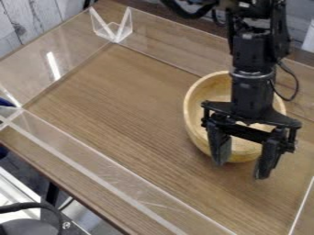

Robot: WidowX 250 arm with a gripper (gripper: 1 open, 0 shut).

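Note:
A tan round bowl [200, 113] sits on the wooden tray floor at the right of the camera view. My black gripper [243, 156] hangs over the bowl's front part, covering much of it, with its two fingers apart and nothing visible between them.
Bare wooden floor [110, 110] fills the left and middle. Clear walls edge the tray, with a clear corner piece [112, 26] at the back left. Black cables lie outside the front left corner.

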